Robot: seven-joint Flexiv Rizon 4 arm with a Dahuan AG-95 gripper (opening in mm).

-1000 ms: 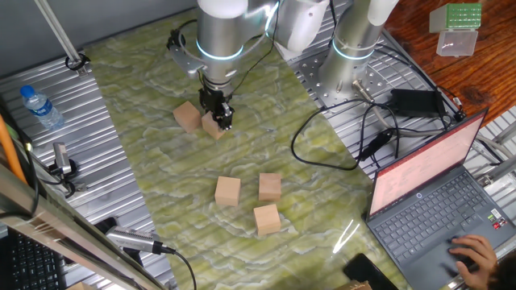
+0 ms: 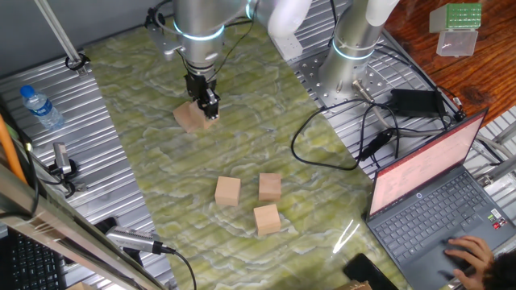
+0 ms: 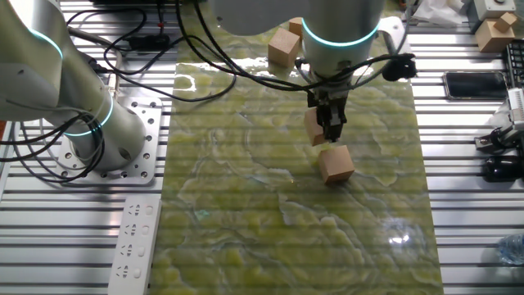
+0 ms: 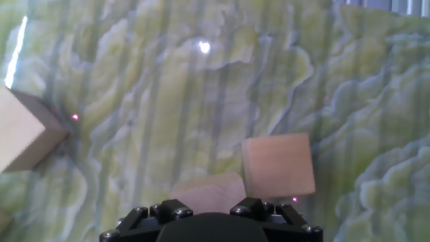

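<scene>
My gripper (image 2: 211,109) hangs over the far part of the green marbled mat, right at a pair of wooden blocks. One tan block (image 2: 190,118) shows to its left in exterior view 1; the other is mostly covered by the gripper. In exterior view 2, one block (image 3: 336,164) lies just in front of the gripper (image 3: 331,131), and a second block (image 3: 313,126) is partly behind it. The wrist view has a block (image 4: 213,190) just beyond the fingers, partly hidden by them, and another block (image 4: 281,166) close on its right. Finger spacing and any grasp are unclear.
Three more blocks stand on the mat's middle: one block (image 2: 227,192), another (image 2: 270,186) and a third (image 2: 267,219). A black cable (image 2: 302,153) loops over the mat's edge. The laptop (image 2: 431,201) takes the near right corner.
The gripper has shifted slightly left and away from the three middle blocks, now covering more of the pair. Those three blocks have not moved.
</scene>
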